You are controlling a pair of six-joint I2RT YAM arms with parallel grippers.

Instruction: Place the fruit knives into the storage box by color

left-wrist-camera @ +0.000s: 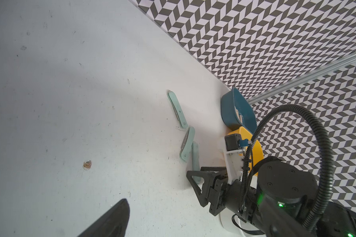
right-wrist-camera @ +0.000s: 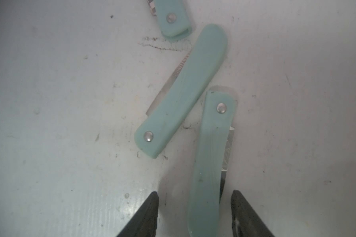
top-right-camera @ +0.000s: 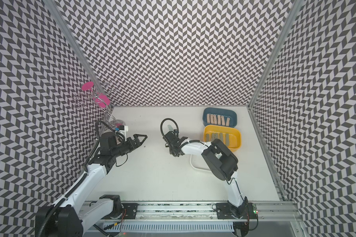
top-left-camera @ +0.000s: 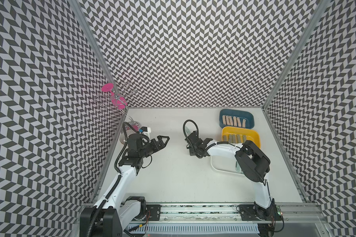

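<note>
Three mint fruit knives lie loose on the table: an upper one point(left-wrist-camera: 177, 109), a slanted middle one point(right-wrist-camera: 182, 88) and a lower one point(right-wrist-camera: 209, 158). My right gripper is low, its parted fingers either side of the lower knife's handle; contact is not visible. My left gripper point(top-left-camera: 162, 142) hangs open at the left, empty. The blue box point(top-left-camera: 249, 118) holds several pink knives, the yellow box point(top-left-camera: 255, 138) several grey-green knives. The white box point(top-left-camera: 219, 169) is partly under my right arm, with a mint knife inside.
A metal rack with pink discs point(top-left-camera: 118, 102) stands at the far left beside my left arm. The table's front middle is clear. Patterned walls enclose the back and sides.
</note>
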